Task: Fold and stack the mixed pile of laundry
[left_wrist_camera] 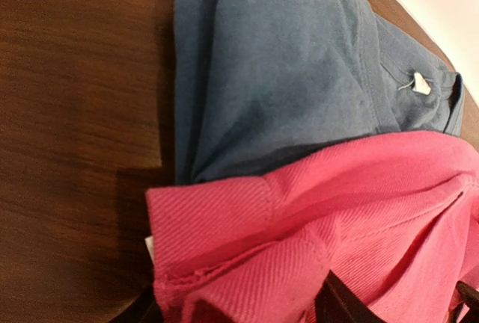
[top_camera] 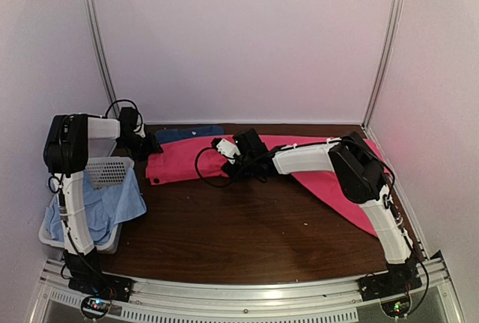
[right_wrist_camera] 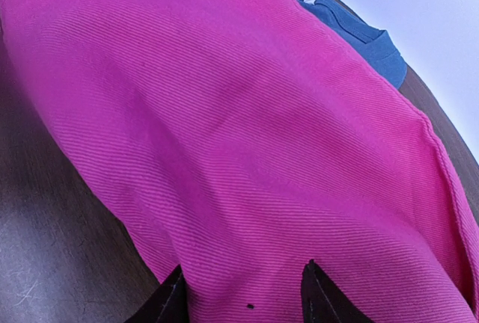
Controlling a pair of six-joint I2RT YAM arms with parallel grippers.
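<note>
A pink garment [top_camera: 179,162] spreads across the back of the table, its right part fanning toward the right front. Behind its left part lies a folded dark blue garment [top_camera: 187,132], seen with a white tag in the left wrist view. My left gripper [top_camera: 150,147] is at the pink garment's left end; in its wrist view its fingers are mostly covered by pink cloth [left_wrist_camera: 224,226]. My right gripper is low on the pink fabric near the middle, fingers apart, with cloth around them; whether it grips cannot be told.
A white basket [top_camera: 108,172] holding light blue cloth [top_camera: 105,207] stands at the left front. The front middle of the dark table [top_camera: 239,241] is clear. White walls enclose the back and sides.
</note>
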